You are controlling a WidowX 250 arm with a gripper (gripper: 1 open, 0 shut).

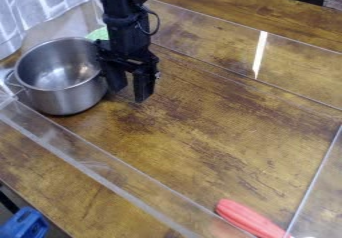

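A black robot arm reaches down from the top of the camera view, its gripper (132,82) low beside the right side of a large steel pot (56,80) at the left. The gripper's fingers are dark and overlap the pot's rim area; whether they are open or shut, or hold anything, is unclear. A light green item is partly hidden behind the arm and pot.
The wooden table (214,112) is mostly clear in the middle and right. A red-handled object (247,218) lies at the bottom right, a blue object (24,225) at the bottom left. Clear plastic edging borders the work area.
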